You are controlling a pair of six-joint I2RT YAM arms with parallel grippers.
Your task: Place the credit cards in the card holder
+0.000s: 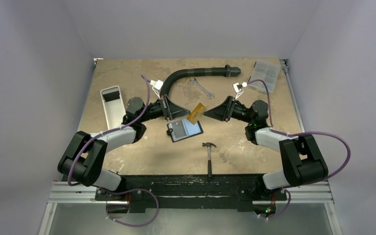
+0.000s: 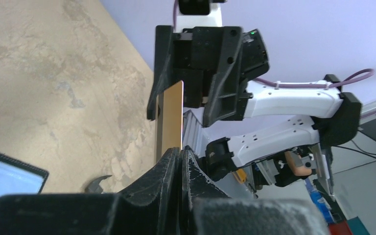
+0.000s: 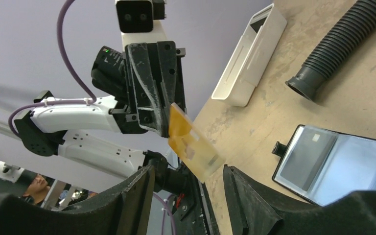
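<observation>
A yellow card (image 1: 196, 113) hangs tilted between the two grippers in the top view. My left gripper is shut on one edge of the card (image 2: 170, 120), which stands out from its fingertips. My right gripper stands open. Seen from the right wrist, the card's free end (image 3: 199, 157) lies in line with the gap between its fingers; whether it touches them I cannot tell. Below, the card holder (image 1: 177, 131) lies spread on the table, black-edged, with a grey clear pocket and a pale blue one.
Toward the front lies a hammer (image 1: 209, 159). Behind the grippers are a wrench (image 1: 202, 88) and a black hose (image 1: 196, 72). A white tray (image 1: 112, 108) with a dark item stands left, partly behind the left arm. A clear compartment box (image 1: 264, 76) is at back right.
</observation>
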